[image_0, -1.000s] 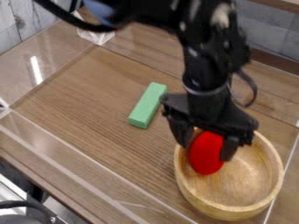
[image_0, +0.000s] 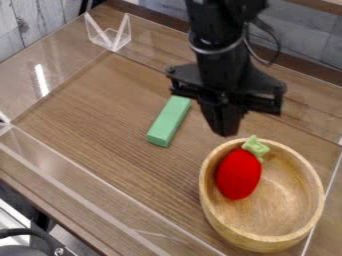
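A red object with a green top (image_0: 239, 175), like a toy strawberry or pepper, lies in a round wooden bowl (image_0: 261, 222) at the lower right. My black gripper (image_0: 227, 115) is raised above and behind the bowl, apart from the red object. I see nothing held; whether its fingers are open or shut is unclear. A green block (image_0: 170, 121) lies on the table left of the gripper.
The wooden table (image_0: 80, 130) is otherwise clear on the left. A small white wire-like item (image_0: 110, 32) stands at the back left. A black cable or part sits at the lower-left edge.
My gripper has risen and moved back, away from the bowl, uncovering more of the red object, which stays in the bowl.
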